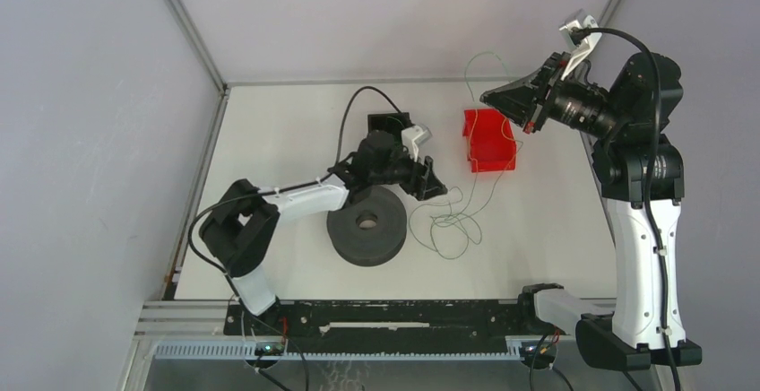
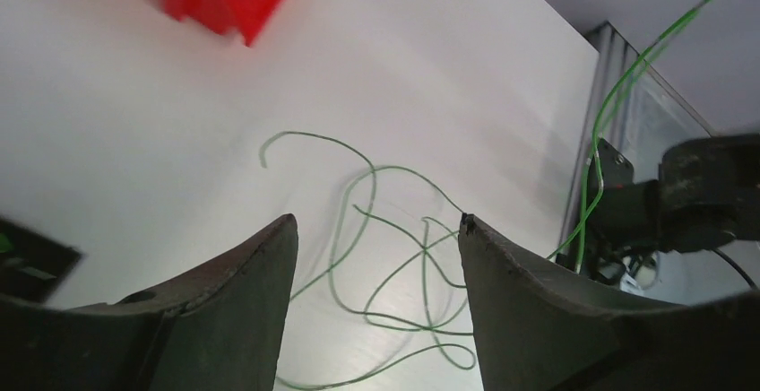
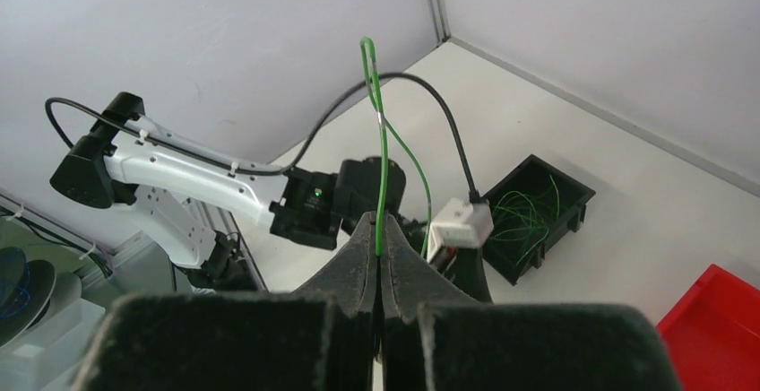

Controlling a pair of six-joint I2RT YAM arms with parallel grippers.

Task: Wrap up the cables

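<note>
A thin green cable [image 1: 455, 221] lies in loose, tangled loops on the white table, and two strands rise from it toward the back. My right gripper [image 1: 484, 97] is raised above the red bin's far side, shut on the cable; in the right wrist view a green loop [image 3: 384, 158] sticks up from its closed tips. Up and to the left of the tangle is my left gripper [image 1: 436, 190]. Its fingers [image 2: 255, 292] stand apart in the left wrist view, with loose cable [image 2: 424, 247] visible beyond the gap and none pinched.
The red bin [image 1: 492, 163] stands behind the tangle. A black bin [image 3: 582, 195] holding more green cable sits at the back, partly behind the left arm. A dark round disc [image 1: 366, 249] with a central hole lies under the left forearm. Front right table space is clear.
</note>
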